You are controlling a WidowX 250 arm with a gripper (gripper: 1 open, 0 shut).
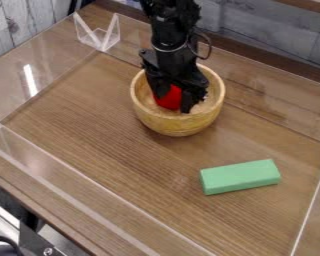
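Note:
My black gripper reaches down from the top of the view into a yellow wooden bowl at the centre of the table. A red object lies in the bowl among the fingers, partly hidden by them. I cannot tell whether the fingers grip it.
A green block lies at the lower right of the wooden table. Clear plastic pieces sit at the upper left and left edge. The lower left of the table is clear.

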